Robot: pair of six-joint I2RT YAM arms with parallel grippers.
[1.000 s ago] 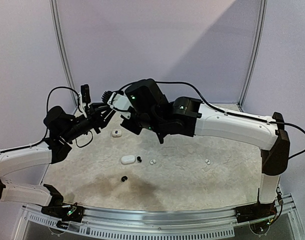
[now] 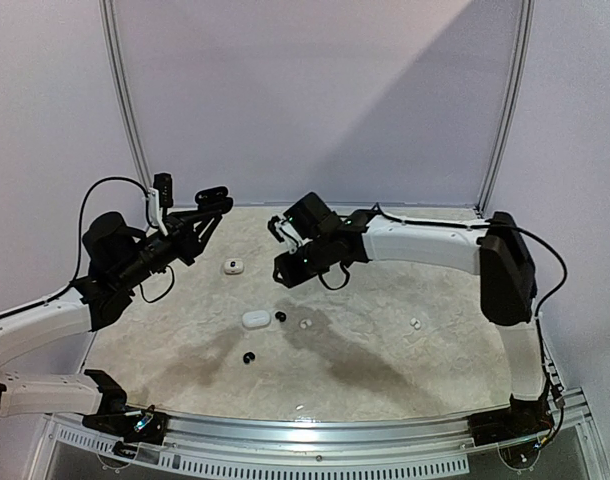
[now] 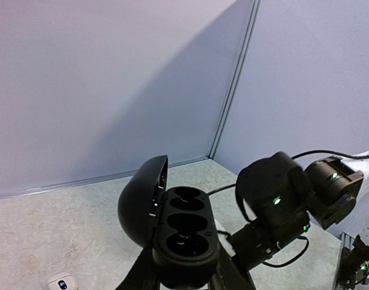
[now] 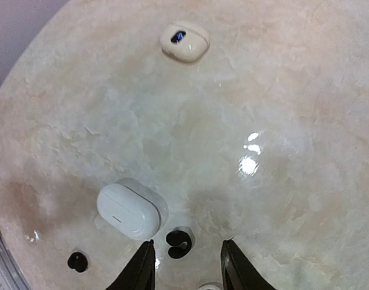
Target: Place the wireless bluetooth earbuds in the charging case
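My left gripper (image 2: 207,215) is shut on a black charging case (image 3: 184,229), held aloft with its lid raised; its earbud slots look empty. My right gripper points down over the table, fingers open and empty. Below it lie a black earbud (image 4: 179,243) beside a closed white case (image 4: 127,208) and a second black earbud (image 4: 77,261) toward the near left. Small white earbuds (image 2: 305,323) lie just right of these, and more (image 2: 415,323) farther right.
A cream case (image 2: 233,266) with a small display lies toward the back left. The table (image 2: 445,370) is mostly clear, ringed by pale walls and metal rails.
My right arm has drawn back from the black case and come down to the right over the small items. My left gripper stays almost still with the case.
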